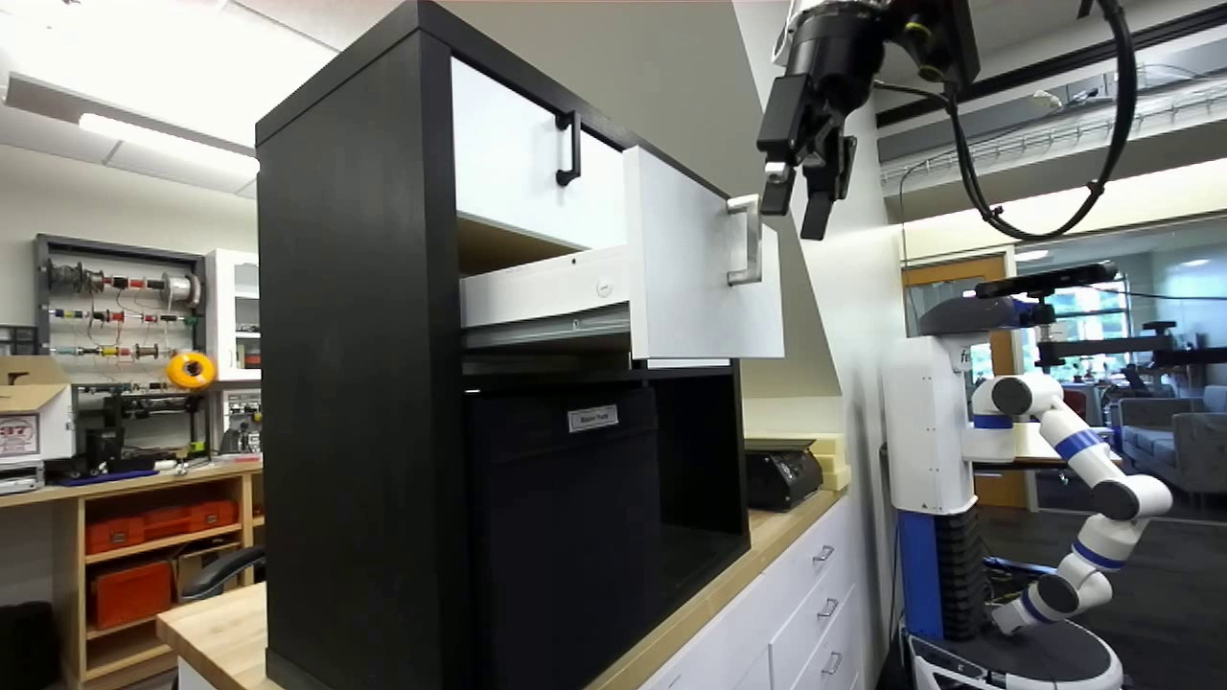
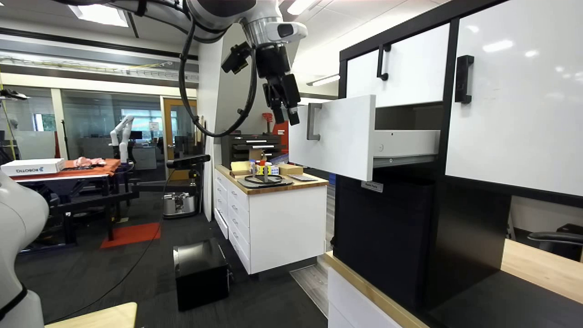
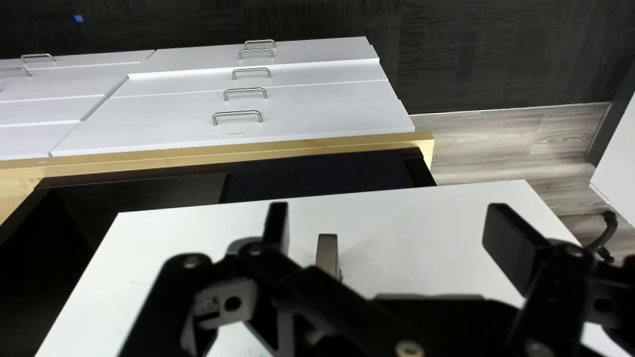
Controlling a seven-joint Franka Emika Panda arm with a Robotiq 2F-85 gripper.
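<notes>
A white drawer (image 1: 690,270) stands pulled out of the black cabinet (image 1: 351,379), its grey handle (image 1: 750,240) on the front. Just off that front and near handle height hangs my open gripper (image 1: 797,211), fingers pointing down. Exterior view 2 shows the gripper (image 2: 287,117) to the left of the drawer handle (image 2: 311,121), with a gap between them. From the wrist, the handle (image 3: 327,256) appears end-on, between the spread fingers in the picture and closer to the left one. Nothing is held. The drawer's inside is mostly hidden.
A closed white door (image 2: 410,71) with a black handle sits above the drawer. Below is a black fabric bin (image 2: 382,235) beside an open compartment. The wooden counter (image 1: 794,523) runs under the cabinet. Free air surrounds the gripper on the side away from the drawer.
</notes>
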